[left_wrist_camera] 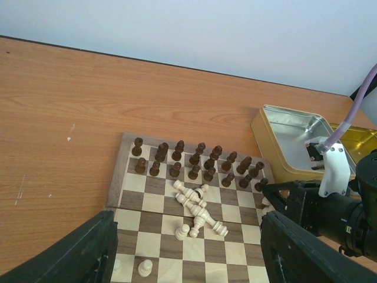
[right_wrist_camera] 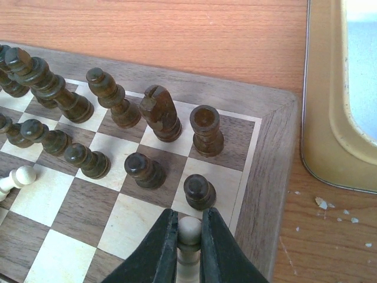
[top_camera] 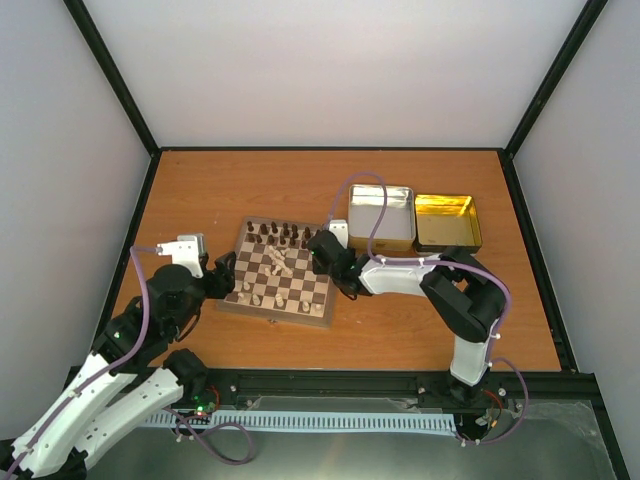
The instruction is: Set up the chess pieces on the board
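Observation:
The chessboard (top_camera: 240, 300) has dark pieces (right_wrist_camera: 205, 130) standing in two rows along its far side. White pieces (left_wrist_camera: 197, 206) lie in a pile mid-board, and several stand nearer. My right gripper is shut on a white piece (right_wrist_camera: 188, 230) at the board's right, just in front of a dark pawn (right_wrist_camera: 199, 191). My left gripper hangs over the near left of the board, fingers apart, with nothing visible between them.
A silver tin (top_camera: 380, 200) and a gold tin (top_camera: 447, 210) stand behind the right arm, off the board's right. Bare table surrounds the board on the left and back.

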